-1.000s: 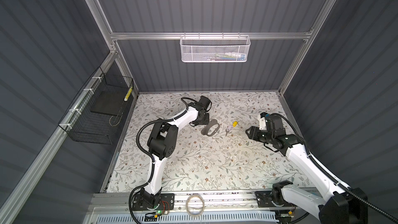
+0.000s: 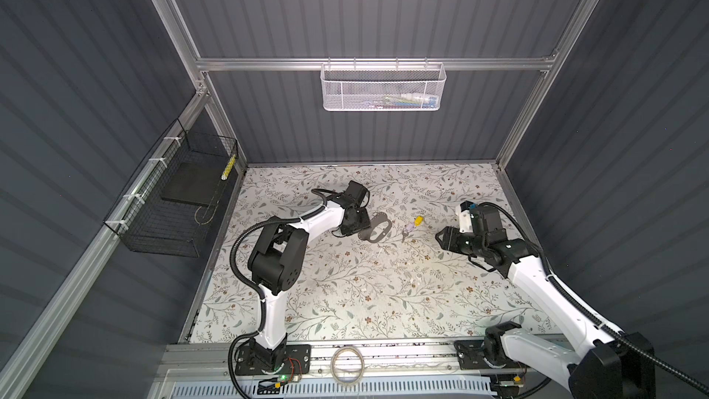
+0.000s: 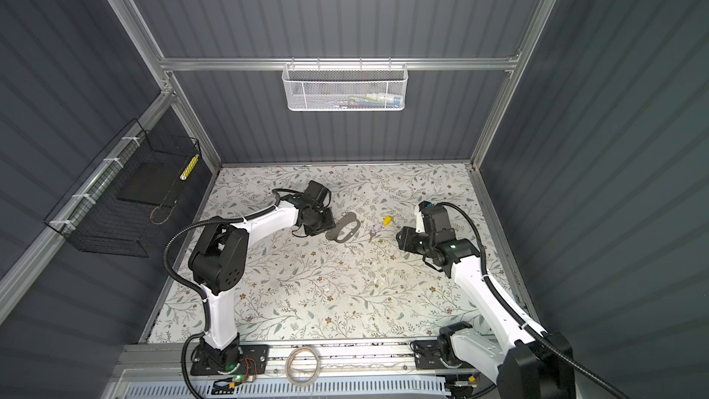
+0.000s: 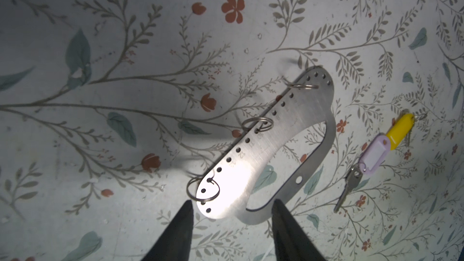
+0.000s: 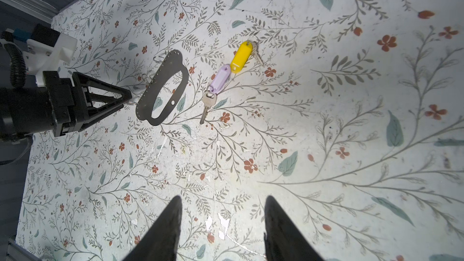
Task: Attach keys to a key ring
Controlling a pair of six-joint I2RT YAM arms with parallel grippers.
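Observation:
A grey metal plate (image 4: 232,178) with a row of small holes lies on the table, several split rings (image 4: 256,124) along its edge. To its right lie keys (image 4: 350,183) with a lilac tag (image 4: 374,152) and a yellow tag (image 4: 401,130). My left gripper is over the plate's near end by a ring, fingers apart with nothing seen between them. My right gripper hangs over bare table right of the keys; its fingers show apart at the bottom of the right wrist view, and whether anything is between their tips is unclear.
A white mesh basket (image 2: 382,85) with contents hangs on the back wall. A black wire basket (image 2: 158,221) hangs on the left wall. The table's front and right middle are clear. A coiled loop (image 2: 347,364) lies on the front rail.
My left arm has moved left and toward the front, to the near end of the plate. The right arm has shifted very slightly.

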